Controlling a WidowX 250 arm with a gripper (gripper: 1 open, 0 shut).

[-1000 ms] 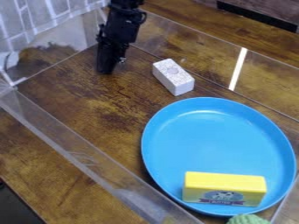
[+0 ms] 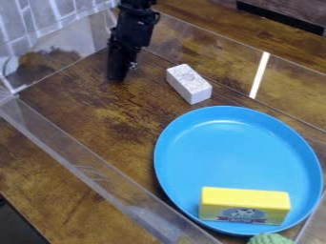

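The black gripper (image 2: 121, 67) is low over the wooden surface at the upper left, beside the clear wall; it looks shut, with nothing visible between its dark fingers. To its right lies a white speckled block (image 2: 189, 84). A blue plate (image 2: 235, 152) fills the lower right, with a yellow box (image 2: 245, 205) on its front part.
Clear low walls enclose the work area, with a white strip (image 2: 260, 74) at the right. A green object (image 2: 270, 238) is at the bottom edge. The wooden surface (image 2: 95, 114) left of the plate is free.
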